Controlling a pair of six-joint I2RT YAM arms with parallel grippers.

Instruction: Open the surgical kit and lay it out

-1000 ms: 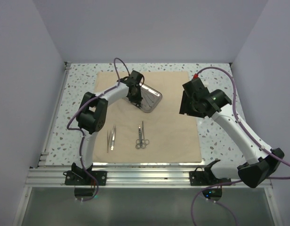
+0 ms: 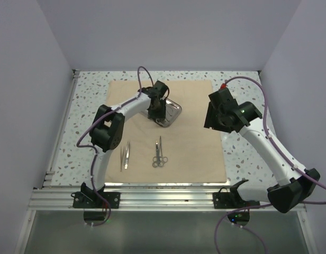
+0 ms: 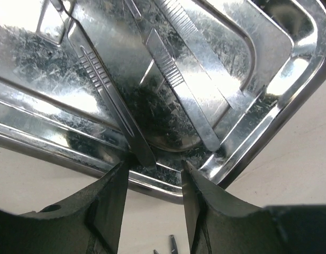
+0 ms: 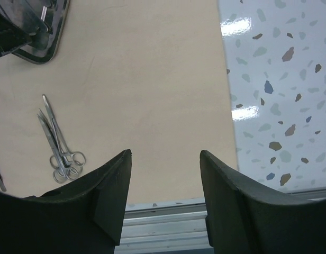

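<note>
The metal tray [image 2: 173, 119] sits at the back centre of the beige cloth [image 2: 195, 159]. My open left gripper is over the tray's near rim, just by a scalpel handle [image 3: 115, 103]; two more handles [image 3: 181, 92] lie beside it inside. Laid out on the cloth are scissors [image 2: 157, 156], two pairs close together, and slim instruments [image 2: 127, 156], likely tweezers, to their left. My right gripper hangs open over the cloth's right side, nothing between its fingers.
The cloth is bare right of the tray and scissors. A speckled table [image 2: 242, 159] surrounds it, with a metal rail along the front edge.
My left gripper has shifted to the right over the tray and slightly toward the front. The right arm has moved a little to the right.
</note>
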